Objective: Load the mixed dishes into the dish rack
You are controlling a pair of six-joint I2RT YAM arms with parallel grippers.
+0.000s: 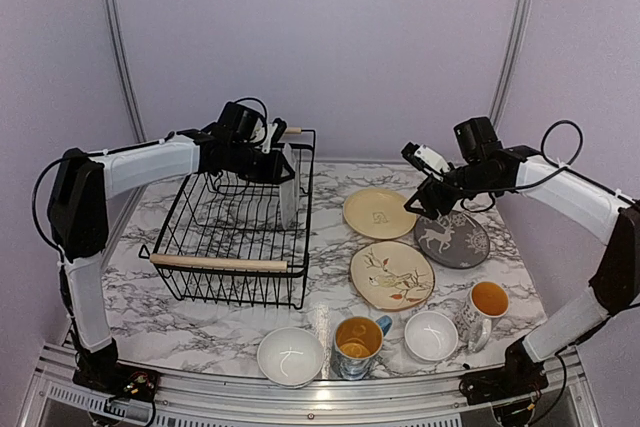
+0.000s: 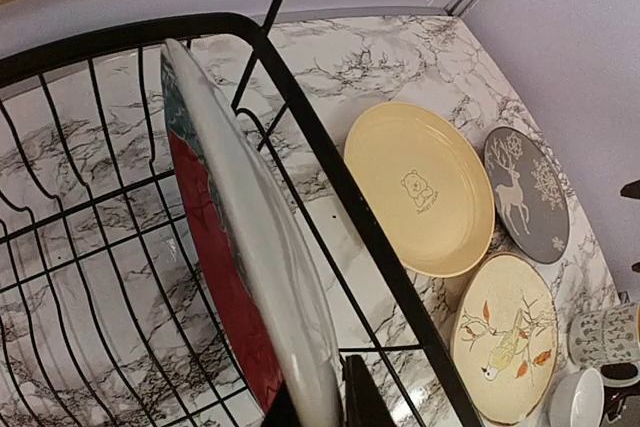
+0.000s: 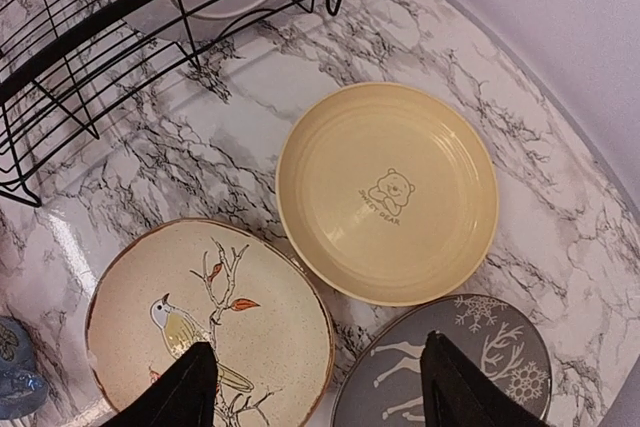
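A plate (image 2: 240, 237) with a white rim and a red and dark face stands upright in the right side of the black dish rack (image 1: 220, 265). My left gripper (image 1: 270, 169) is at that plate's top edge, the rim between its partly open fingers; whether they touch is unclear. My right gripper (image 1: 430, 202) hangs open over the flat plates: a yellow bear plate (image 3: 385, 167), a cream bird plate (image 3: 210, 327) and a grey deer plate (image 3: 460, 367).
Along the front lie a white bowl (image 1: 290, 355), a blue mug (image 1: 358, 347), a small white bowl (image 1: 431, 335) and a patterned mug (image 1: 480, 312). The marble table is clear at the front left.
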